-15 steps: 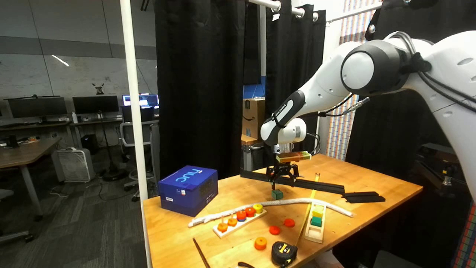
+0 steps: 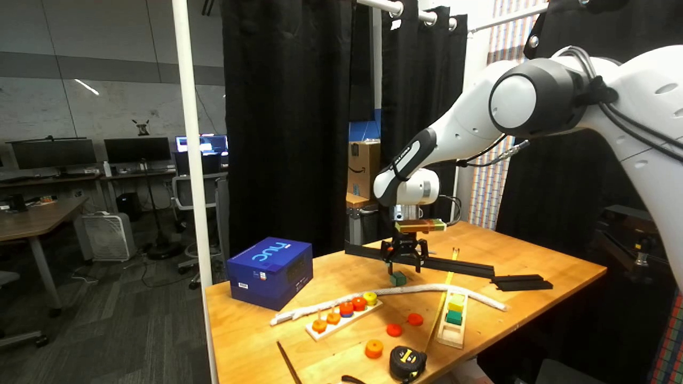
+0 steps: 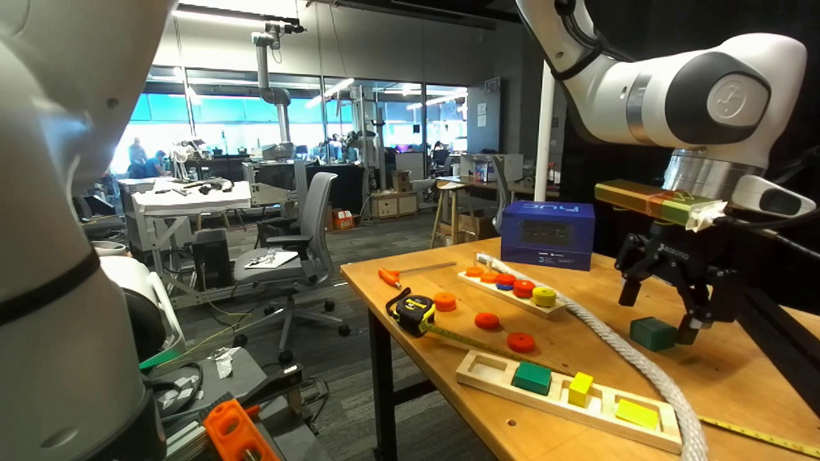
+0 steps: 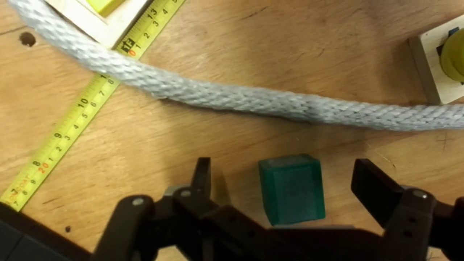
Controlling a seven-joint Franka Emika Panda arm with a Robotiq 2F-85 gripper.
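A dark green block (image 4: 292,191) rests on the wooden table, seen in the wrist view between the two spread fingers of my gripper and touching neither there. In exterior view 2 my gripper (image 3: 653,315) hangs just over the table with the green block (image 3: 653,333) below and between its fingertips. From exterior view 1, my gripper (image 2: 403,269) is above the green block (image 2: 398,278). The wooden tray (image 3: 492,369) holds another green block (image 3: 532,378) and two yellow pieces (image 3: 580,389).
A white rope (image 3: 638,361) curves between the block and the tray. The tape measure (image 3: 415,314) has its yellow blade (image 4: 65,135) across the table. Red discs (image 3: 521,342), a peg board (image 3: 492,287), a blue box (image 3: 547,235) and black strips (image 2: 458,265) lie around.
My gripper has shifted very slightly to the left and down in exterior view 1. The green block appears in the same place.
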